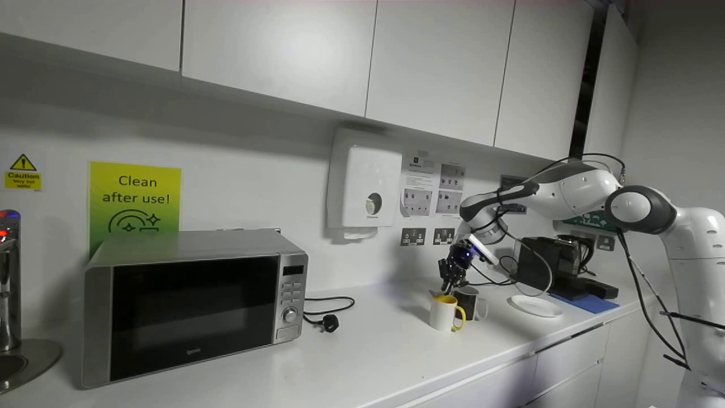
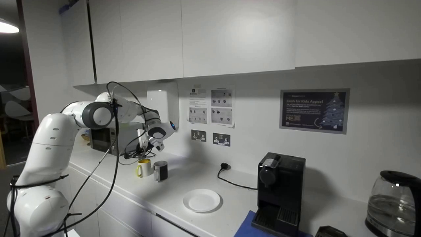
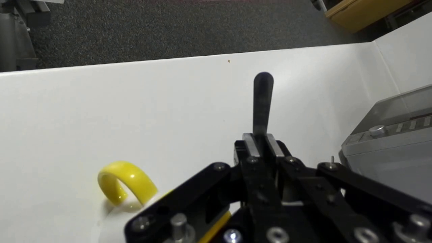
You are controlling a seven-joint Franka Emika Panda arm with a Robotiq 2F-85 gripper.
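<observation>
My gripper is shut on a slim utensil [image 3: 263, 97] with a flat, rounded grey handle, perhaps a spoon; its other end is hidden. In exterior view 1 the gripper [image 1: 446, 285] hangs just above and behind a white mug [image 1: 442, 316] with yellow inside and a yellow handle. Beside that mug stands a black-and-white mug [image 1: 466, 304], partly covered by it. Both mugs [image 2: 160, 171] are upright on the counter. Only the yellow handle [image 3: 131, 178] and bits of rim show in the wrist view, with the fingers over the rest.
A white plate [image 1: 535, 305] lies to the right of the mugs. The coffee machine [image 2: 281, 189] stands on a blue mat further along, near a glass kettle [image 2: 393, 205]. To the mugs' left is a microwave [image 1: 197, 306] with a loose plug [image 1: 330, 322]. Between them the counter is clear but for the plug and its cord.
</observation>
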